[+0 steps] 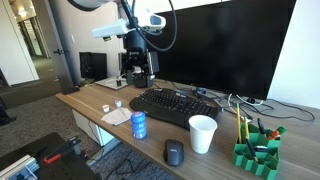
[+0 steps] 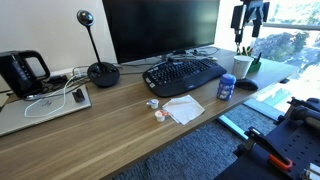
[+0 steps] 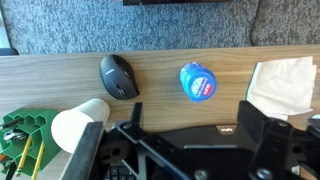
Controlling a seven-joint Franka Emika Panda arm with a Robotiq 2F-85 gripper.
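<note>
My gripper hangs in the air above the table, open, with nothing between its fingers. In the wrist view the blue can stands below and slightly ahead of the gripper. That can is upright near the table's front edge in exterior view 1. To its right are a dark computer mouse and a white cup. A green holder with pens and tools sits at the far right. The white cloth lies flat on the tabletop.
A black keyboard lies behind the can, before a large monitor. Small white pieces rest near the cloth. At the left of exterior view 2 stand a kettle and a black stand. Bare wood fills the front left.
</note>
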